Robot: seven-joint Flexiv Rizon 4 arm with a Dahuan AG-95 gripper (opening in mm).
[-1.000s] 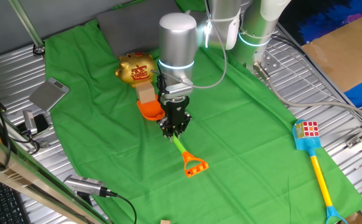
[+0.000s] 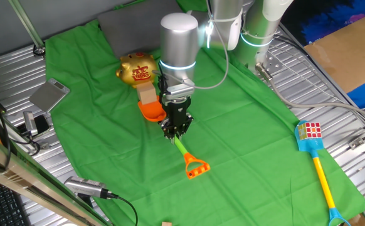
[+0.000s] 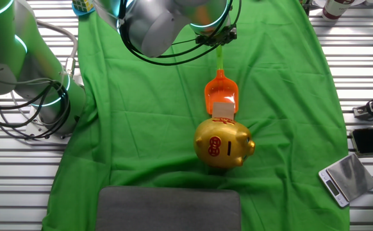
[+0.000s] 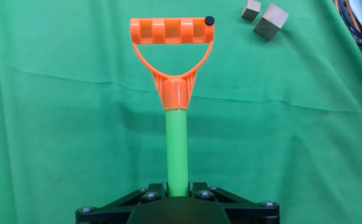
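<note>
A toy shovel with an orange handle (image 4: 172, 31), green shaft (image 4: 177, 146) and orange scoop (image 3: 221, 94) lies along the green cloth. My gripper is shut on the shaft, one finger against each side of it, between handle and scoop. From exterior view 1, the gripper (image 2: 177, 132) points down at the shaft, and the arm partly covers the scoop (image 2: 151, 110). A wooden block (image 3: 223, 110) is at the scoop's front edge, right beside the golden piggy bank (image 3: 222, 142); whether it rests in the scoop I cannot tell.
Two small wooden blocks (image 4: 271, 22) sit past the handle. At the right, a blue-and-yellow shovel (image 2: 321, 179) bears a puzzle cube (image 2: 309, 130). A dark grey mat (image 3: 168, 208) lies behind the piggy bank, a scale (image 2: 49, 95) off to the left. Open cloth surrounds the handle.
</note>
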